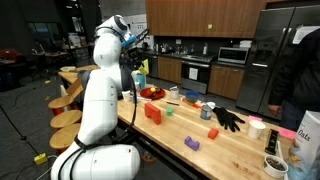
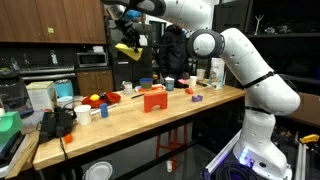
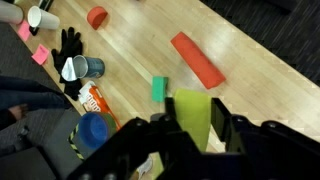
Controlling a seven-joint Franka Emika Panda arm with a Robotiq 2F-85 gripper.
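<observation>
A yellow-green object (image 3: pixel 193 112) is between the fingers of my gripper, which is shut on it. Exterior view 1 shows this yellow object (image 1: pixel 145 66) high above the far end of the table, and in exterior view 2 the yellow object (image 2: pixel 130 51) hangs tilted, clear of the tabletop. Its far side and lower part are hard to make out. Beneath it in the wrist view lie a long red block (image 3: pixel 198 60) and a small green block (image 3: pixel 160 88).
A wooden table (image 1: pixel 235 155) carries a red bowl (image 1: pixel 152 92), a black glove (image 1: pixel 225 119), a purple piece (image 1: pixel 192 144) and a white cup (image 1: pixel 257 129). A blue bowl (image 3: pixel 97 128) stands near its edge. Bare wood shows around the red block.
</observation>
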